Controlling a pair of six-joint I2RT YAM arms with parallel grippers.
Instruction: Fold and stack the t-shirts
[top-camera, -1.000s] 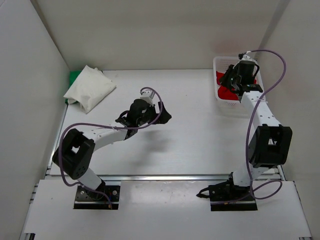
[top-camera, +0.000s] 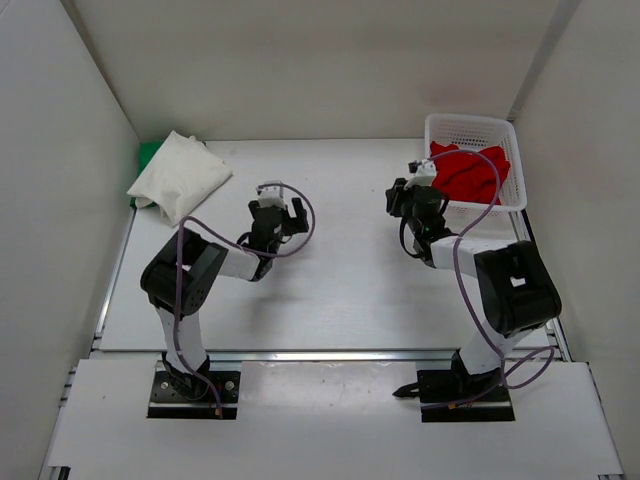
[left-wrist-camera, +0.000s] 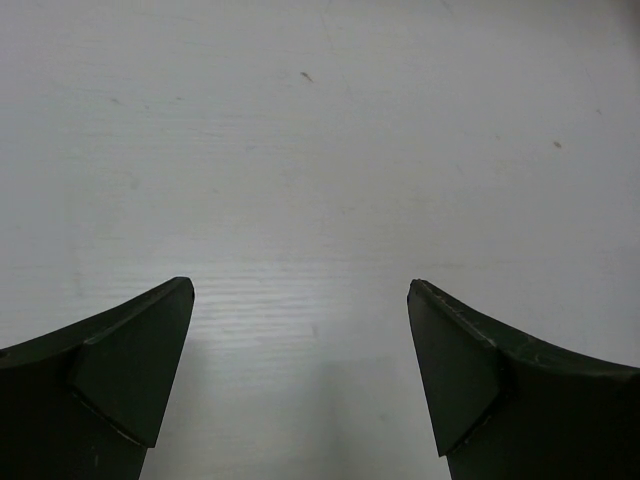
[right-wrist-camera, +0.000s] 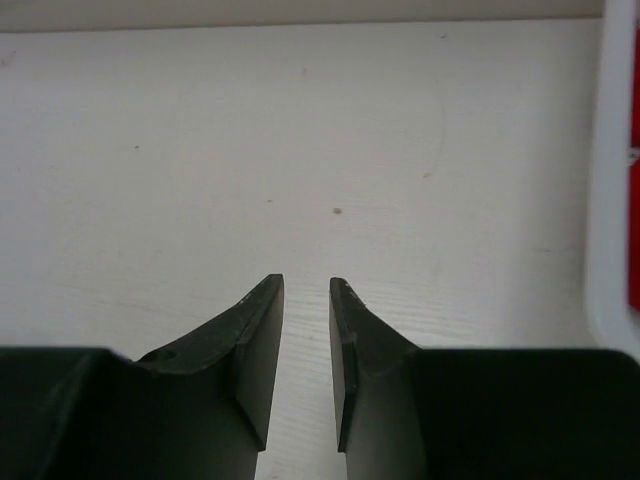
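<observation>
At the back left of the table, a folded white t-shirt (top-camera: 180, 178) lies over a green one (top-camera: 149, 153), of which only the edge shows. A red t-shirt (top-camera: 470, 173) is bunched in the white basket (top-camera: 470, 130) at the back right. My left gripper is wide open over bare table, left of the table's middle. In the right wrist view, a narrow gap shows between the tips of my right gripper, with nothing in it. That gripper is left of the basket, clear of the red cloth.
The basket's wall (right-wrist-camera: 605, 190) rises close on the right in the right wrist view. The table (top-camera: 330, 280) is bare between the arms and toward the front. Walls close it in at the back and sides.
My right arm has come out of the basket area, moving left and toward the front. The left arm has drawn back leftward a little. The shirts at the back left have not moved.
</observation>
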